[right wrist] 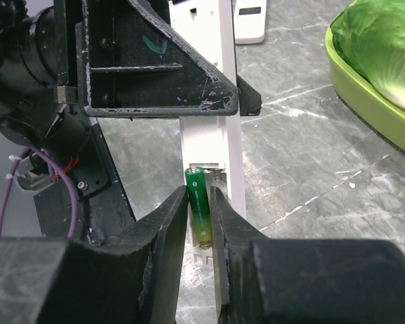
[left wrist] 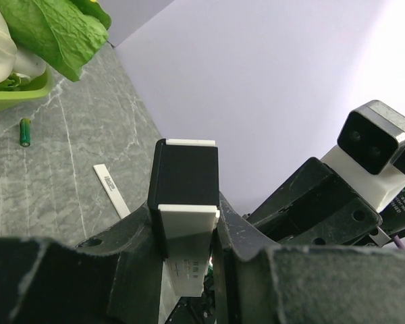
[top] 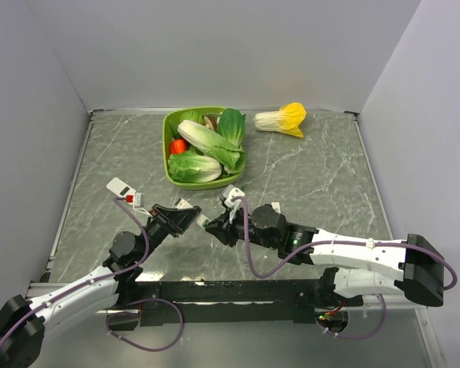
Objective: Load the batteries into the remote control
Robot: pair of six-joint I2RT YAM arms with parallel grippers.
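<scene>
My left gripper is shut on the white and black remote control point(left wrist: 187, 216), holding it up off the table. In the right wrist view the remote's battery bay faces the camera. A green battery point(right wrist: 199, 206) lies in that bay at a slight slant, its top end leaning left. My right gripper has one finger on each side of this battery; whether they press on it is unclear. Beside it a bare spring point(right wrist: 218, 177) shows in the bay, its lower part hidden by a finger. Another green battery point(left wrist: 25, 132) lies loose on the table.
A white strip-like cover point(left wrist: 111, 189) lies on the table. The green basket point(top: 169, 165) of vegetables stands behind the grippers, and a yellow and white vegetable point(top: 282, 120) at the back right. A white device point(top: 121, 188) lies at left. Table's right side is largely clear.
</scene>
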